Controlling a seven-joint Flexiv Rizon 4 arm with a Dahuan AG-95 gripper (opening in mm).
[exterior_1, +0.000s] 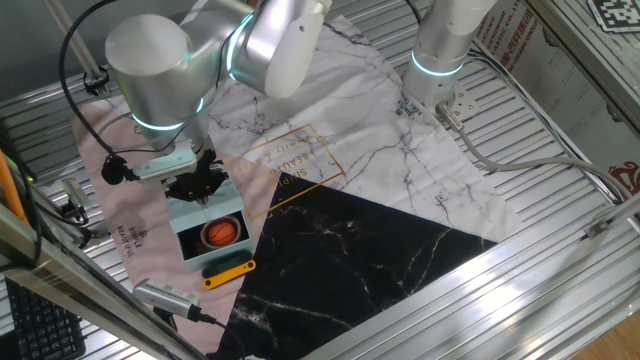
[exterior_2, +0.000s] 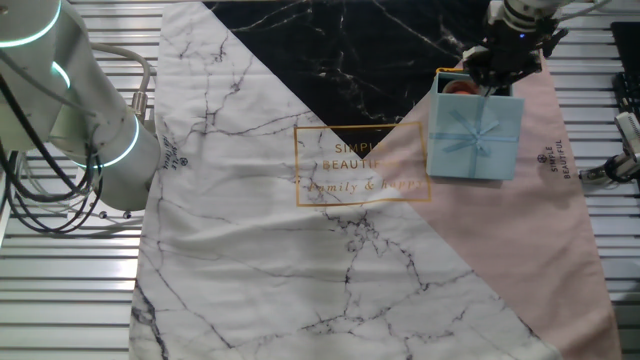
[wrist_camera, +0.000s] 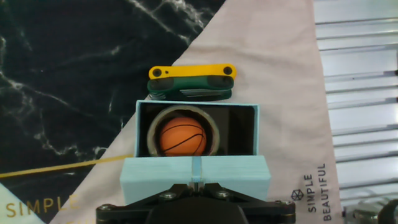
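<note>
A light blue gift box (exterior_1: 216, 257) stands on the pink part of the cloth, partly uncovered. Its lid (exterior_2: 455, 165), with a ribbon bow (exterior_2: 476, 136), lies over one part of the box. Inside the open part, an orange toy basketball (wrist_camera: 183, 137) sits within a round ring (wrist_camera: 215, 132). My gripper is over the lid, its fingertips close together at the ribbon band. Whether any ribbon is pinched between them is hidden. In the second exterior view the gripper (exterior_2: 489, 90) hangs by the lid's edge nearest the opening.
A folding tool with a yellow and green handle (wrist_camera: 193, 73) lies just beyond the box's open end. A silver device (exterior_1: 167, 298) with a cable is near the pink cloth's edge. The marble and black cloth areas are clear. My arm's base (exterior_1: 436, 85) stands at the back.
</note>
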